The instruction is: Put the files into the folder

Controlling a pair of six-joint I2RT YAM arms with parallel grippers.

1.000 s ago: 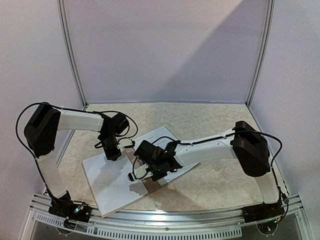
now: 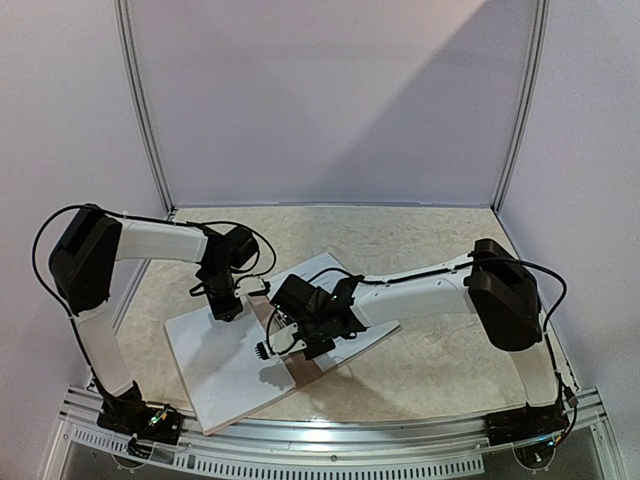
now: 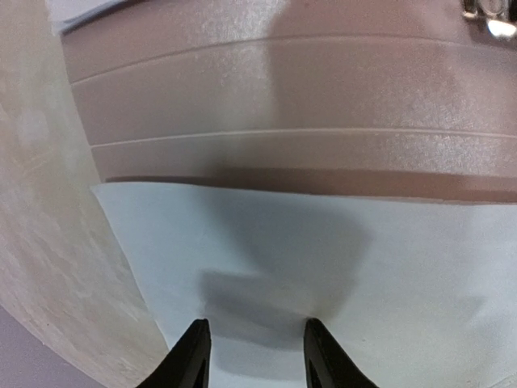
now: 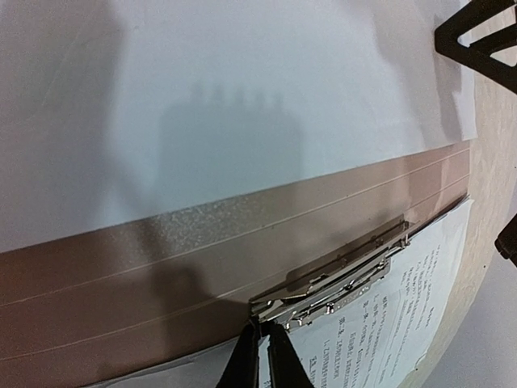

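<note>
The open folder (image 2: 205, 375) lies on the table; its brown spine (image 4: 121, 299) shows between a blank white side (image 4: 226, 97) and printed papers (image 4: 396, 323). A metal clip (image 4: 339, 283) runs along the spine at the papers' edge. My right gripper is shut on the clip's near end. My left gripper is low over the white cover (image 3: 420, 283) beside the spine; its fingertips stand apart in the left wrist view, and whether anything is between them is unclear. In the top view both wrists hide much of the spine.
The bare table (image 2: 450, 380) is clear at the right and at the back. Walls enclose it at the back and sides. The two wrists are close together over the folder.
My right wrist has shifted very slightly in the top view. The left arm and the folder look unchanged.
</note>
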